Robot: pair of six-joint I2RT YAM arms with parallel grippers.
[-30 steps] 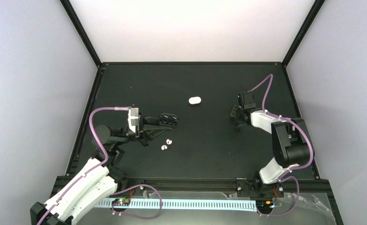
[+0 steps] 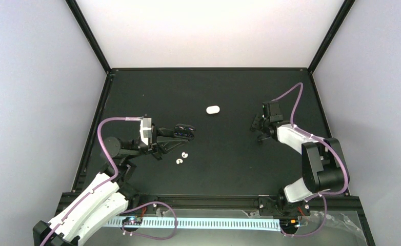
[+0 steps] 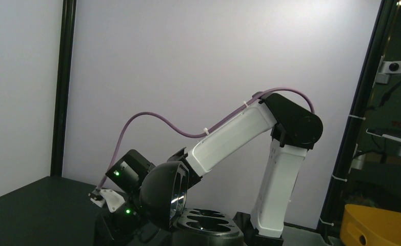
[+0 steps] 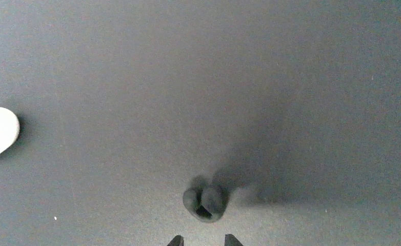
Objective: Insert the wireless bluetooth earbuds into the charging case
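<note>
In the top view my left gripper (image 2: 182,136) is shut on a black charging case, raised over the left half of the table. The left wrist view shows this case (image 3: 214,237) with its domed lid (image 3: 160,197) standing open and dark wells in its base. I cannot tell whether the wells hold anything. A black clip-shaped earbud (image 4: 212,200) lies on the table in the right wrist view. Just in front of it, two dark finger parts of my right gripper show at the lower edge; that gripper is shut, with nothing visible between them.
A closed white case (image 2: 213,109) lies at the table's middle. Two small white earbuds (image 2: 179,161) sit below the left gripper. The table (image 2: 224,159) is clear between the arms except for the white case and the earbuds. A yellow container (image 3: 378,225) stands at the far right in the left wrist view.
My right arm's elbow has swung a little to the right and towards the front, and its wrist has shifted slightly right. The left arm and the case it holds have stayed still.
</note>
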